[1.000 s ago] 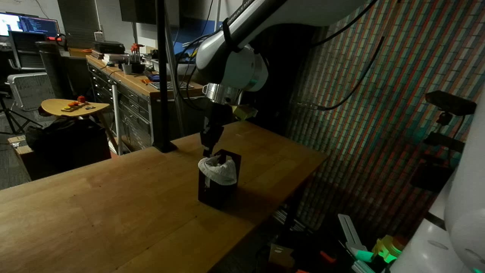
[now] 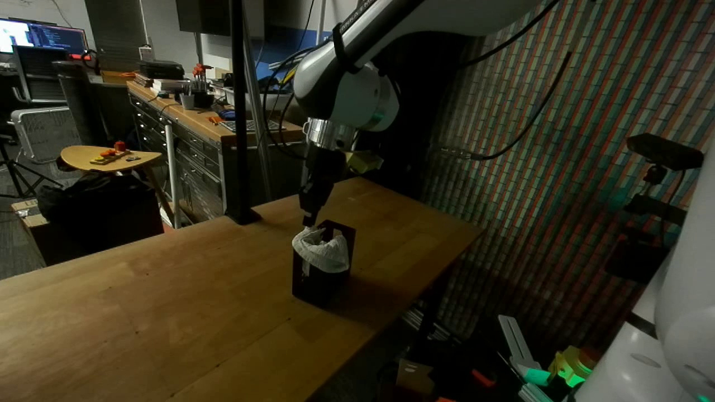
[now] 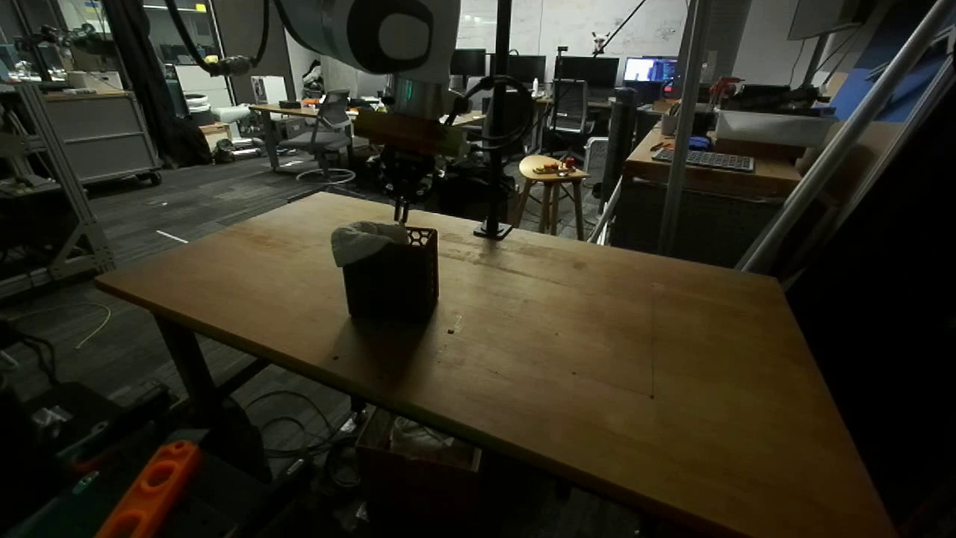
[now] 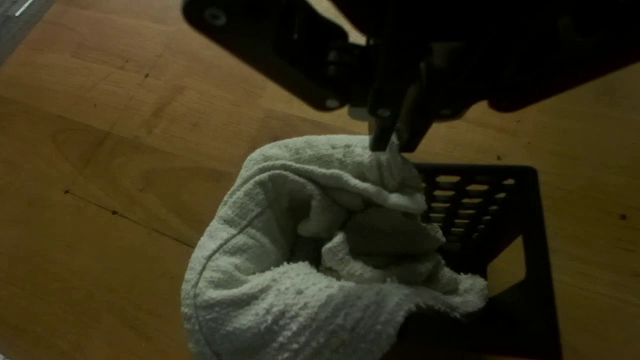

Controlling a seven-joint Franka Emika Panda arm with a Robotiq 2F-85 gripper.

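A whitish towel [image 4: 258, 222] is bunched in the mouth of a black crate [image 4: 537, 228] and hangs over its rim. The crate stands upright on the wooden table, with honeycomb holes in one wall. My gripper is over the towel's upper edge in the wrist view, shut on a small fold that rises between its fingertips. From the first exterior side, the towel [image 2: 325, 251] peaks up toward the gripper [image 2: 309, 221]. In the second exterior view the gripper [image 3: 401, 217] is behind the crate's rim, and the contact is hidden there.
Bare wooden table [image 2: 201, 295] surrounds the crate on all sides. A black upright post [image 3: 493, 229] is fixed at the table's edge. Beyond the table are a workbench [image 2: 201, 124] and a small stool [image 2: 110, 159].
The gripper has moved slightly up and to the right in the first exterior view. The towel's edge beneath it has lifted a little, while the crate has stayed put.
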